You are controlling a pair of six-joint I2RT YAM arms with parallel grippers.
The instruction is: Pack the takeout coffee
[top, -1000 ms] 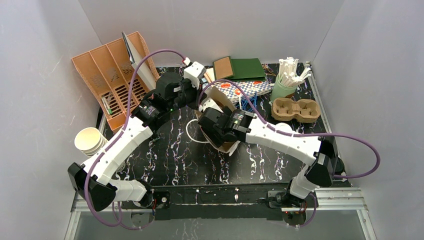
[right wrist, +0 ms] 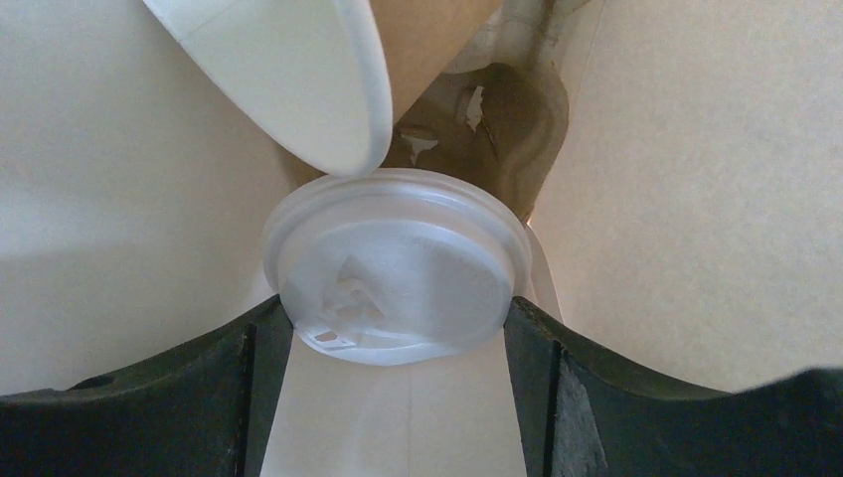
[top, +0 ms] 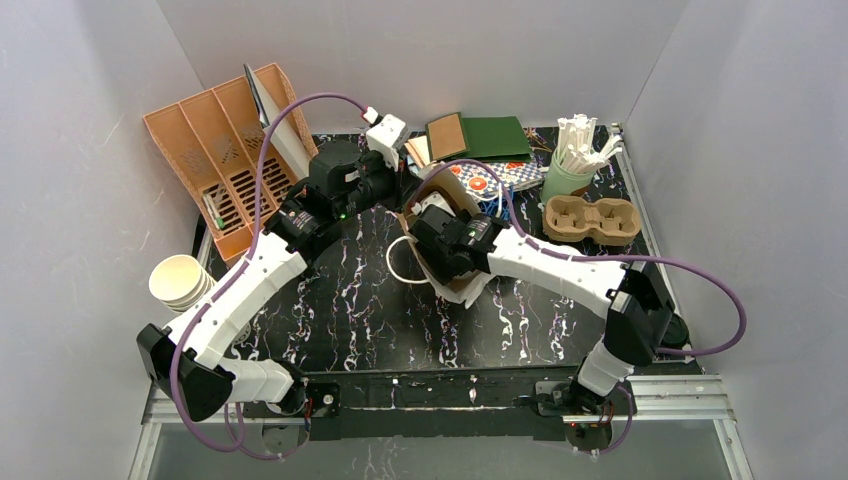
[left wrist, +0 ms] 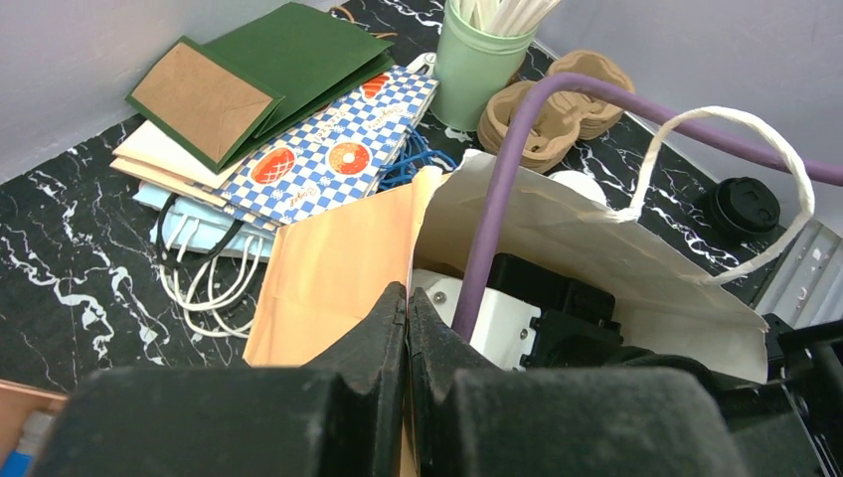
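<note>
A paper bag (left wrist: 567, 248) with white rope handles stands at the centre of the counter. My left gripper is shut on the bag's thin top edge at the back left. My right gripper is down inside the bag, its fingers either side of a white cup lid (right wrist: 398, 258); whether they press on it is hard to tell. A white cup (right wrist: 288, 70) lies beside the lid in the bag, and a brown molded shape (right wrist: 487, 139) shows beyond.
Cup holders (top: 590, 219), a straw container (top: 563, 178), folded bags (top: 490, 140) at the back; an orange rack (top: 200, 140) and stacked cups (top: 178, 281) at left; a black lid (left wrist: 741, 204) at right. Front counter is clear.
My right gripper and the bag have shifted slightly right and toward the back in the top view; the bag's front handle moved too. The left arm is nearly still.
</note>
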